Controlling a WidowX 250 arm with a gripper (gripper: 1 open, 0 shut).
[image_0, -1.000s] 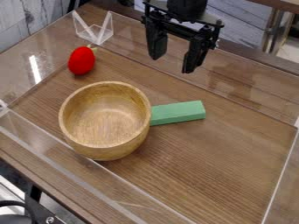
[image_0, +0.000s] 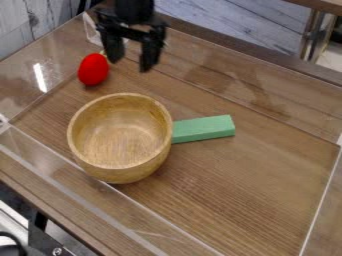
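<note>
The gripper (image_0: 132, 48) is at the top left of the view, a black wrist with two black fingers that stand open. It is above and slightly right of a red oval object (image_0: 92, 69), apart from it in the image. A large wooden bowl (image_0: 120, 170) sits at the lower middle left, empty. A green rectangular block (image_0: 203, 128) lies to the right of the bowl.
The tabletop (image_0: 261, 195) is clear on the right and along the front. Edges of the table show at the upper right. A small clear or white item behind the gripper at the top left is partly hidden.
The arm has moved left across the back of the table, from above the green block toward the red object. The bowl, block and red object have not moved.
</note>
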